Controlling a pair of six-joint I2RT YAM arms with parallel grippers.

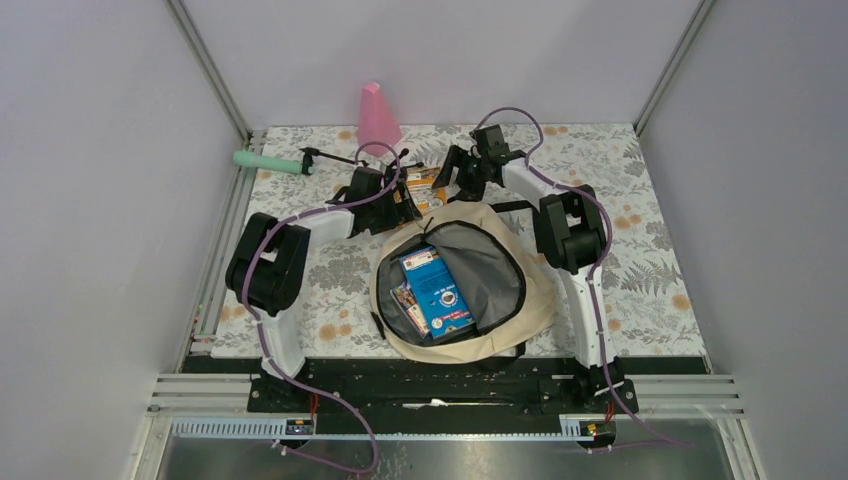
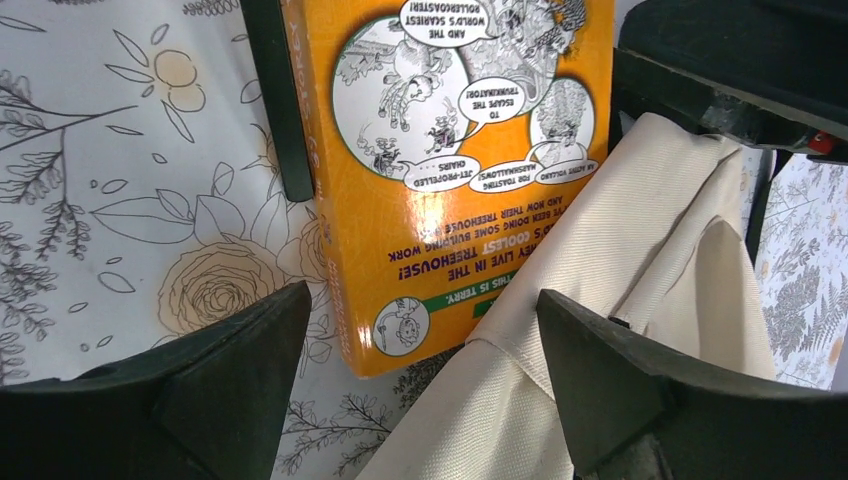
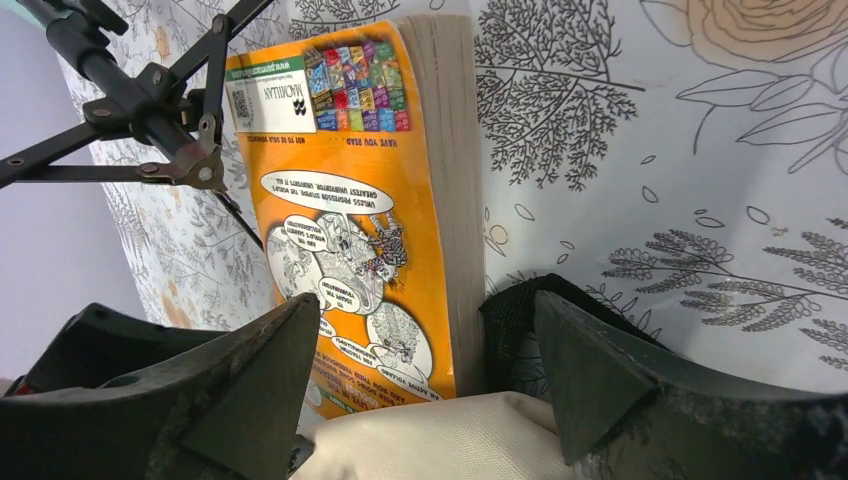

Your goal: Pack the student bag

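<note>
An orange book lies flat on the patterned table behind the beige bag; its cover and page edge show in the wrist views. My left gripper is at the book's left side, its fingers apart over the book's near corner and the bag's rim, holding nothing. My right gripper is open at the book's right side, above its page edge and a black strap. The open bag holds a blue item and another printed item.
A pink object stands at the back. A green cylinder and a folded black metal stand lie at the back left, close to the book. The table's right side is clear.
</note>
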